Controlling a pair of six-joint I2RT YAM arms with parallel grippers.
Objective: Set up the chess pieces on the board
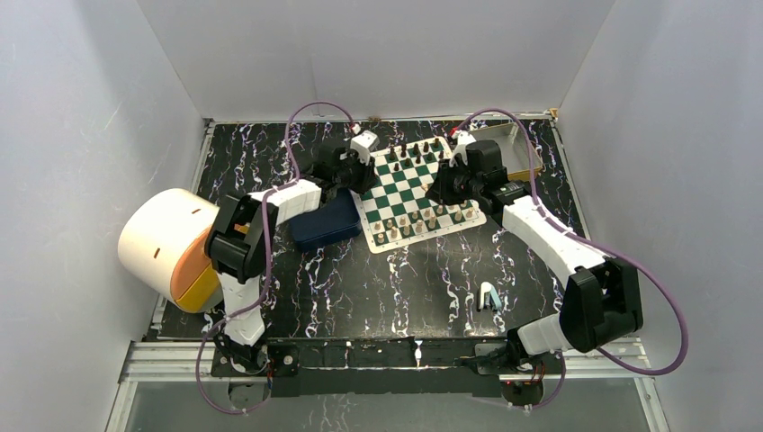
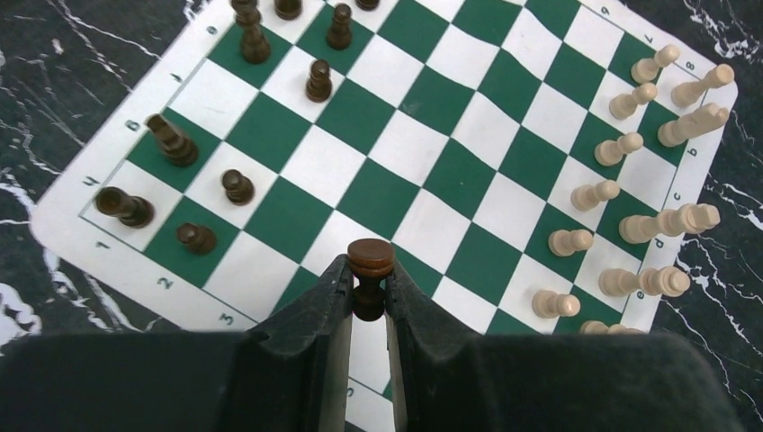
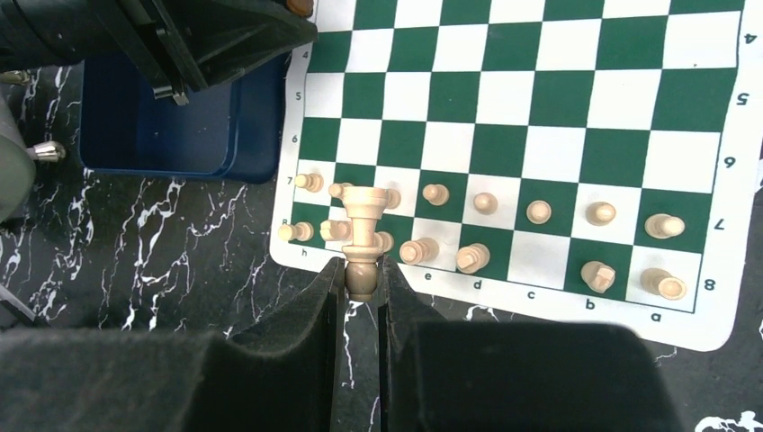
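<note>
My left gripper is shut on a dark brown chess piece (image 2: pixel 370 255), held over the edge of the green and white board (image 1: pixel 393 192). Between the fingertips of my right gripper a pale chess piece (image 3: pixel 363 216) is gripped, above the board's pale-piece side. Pale pieces stand in two rows there, among them a pawn (image 3: pixel 539 212) and a rook (image 3: pixel 664 283); the white square (image 3: pixel 539 258) by the letter c is bare. Opposite, several dark pieces, such as a rook (image 2: pixel 125 207) and a pawn (image 2: pixel 237 186), stand on their side.
A dark blue box (image 1: pixel 326 223) sits just left of the board, beneath the left arm. At the back right is a grey tray (image 1: pixel 513 144), partly behind the right arm. A small pale blue and white item (image 1: pixel 489 297) lies on the front marble. The board's middle is clear.
</note>
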